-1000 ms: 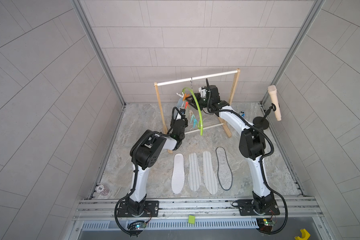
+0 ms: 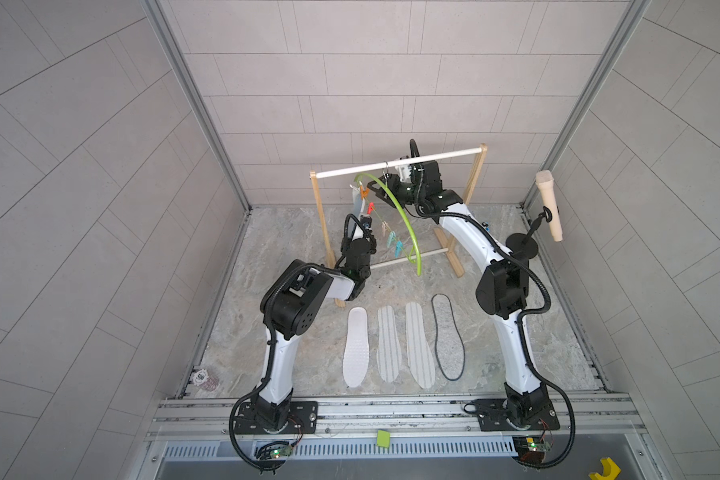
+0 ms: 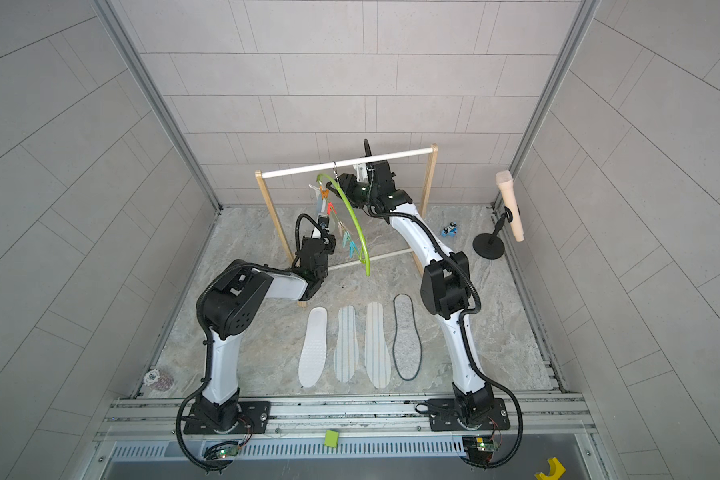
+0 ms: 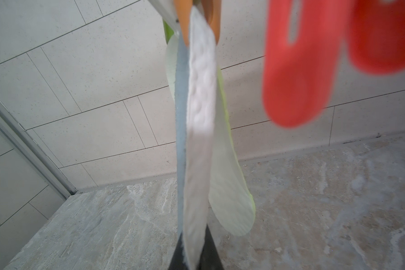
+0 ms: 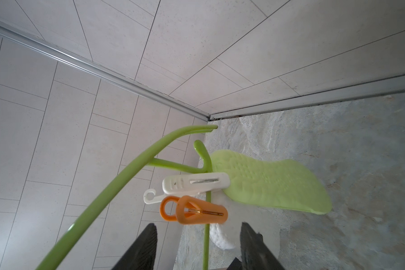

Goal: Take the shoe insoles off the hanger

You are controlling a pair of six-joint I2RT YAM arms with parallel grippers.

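Observation:
A pale green insole [image 5: 270, 180] and white insole [image 4: 198, 112] hang beside clips on the green hanger [image 2: 408, 224]. My left gripper is shut on the white insole's lower part. Just right of an orange clip [image 5: 202, 211] and a white clip [image 5: 195, 182], my right gripper stands part open, with no clip or insole visibly held. A red clip [image 4: 301, 67] hangs close to the left wrist camera.
The hanger hangs from a wooden rack with a white bar [image 2: 440, 156]. Several insoles, including a grey one [image 2: 448, 340], lie on the front floor. A black stand [image 3: 488, 246] stands at right.
My right gripper has moved up and back from where it was by the clips. The green hanger has swung, its front end now farther right. The left arm has stayed put.

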